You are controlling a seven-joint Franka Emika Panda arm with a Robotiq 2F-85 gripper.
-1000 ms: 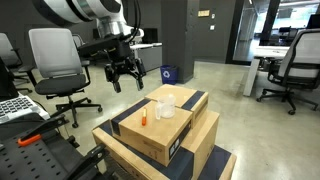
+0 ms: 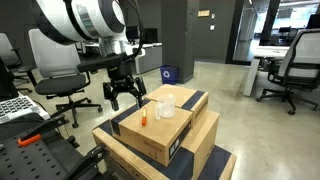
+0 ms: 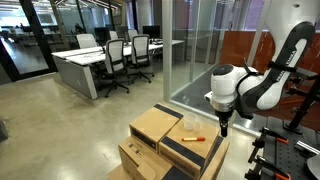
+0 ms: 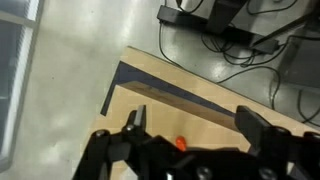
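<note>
My gripper [image 2: 125, 99] hangs above the near left edge of a cardboard box [image 2: 172, 134], fingers wide apart and nothing between them. An orange-red marker-like stick [image 2: 143, 117] lies on the box top, a little to the right of the gripper in exterior view 1. Beyond it stands a clear plastic cup [image 2: 166, 107]. Exterior view 2 has the stick [image 3: 194, 139] lying in front of the cup [image 3: 192, 122], with the gripper [image 3: 217, 122] to their right. In the wrist view only part of the stick [image 4: 181, 143] shows; the gripper body covers the rest.
Other cardboard boxes [image 3: 158, 124] adjoin this one, with dark gaps or panels between them. A dark table edge [image 2: 45, 160] carries the arm's base. Office chairs [image 2: 297, 70] stand well away, and open floor [image 3: 80, 120] surrounds the boxes.
Over the last second my gripper has come lower in exterior view 1, nearer the box top. The stick, cup and boxes have stayed in place.
</note>
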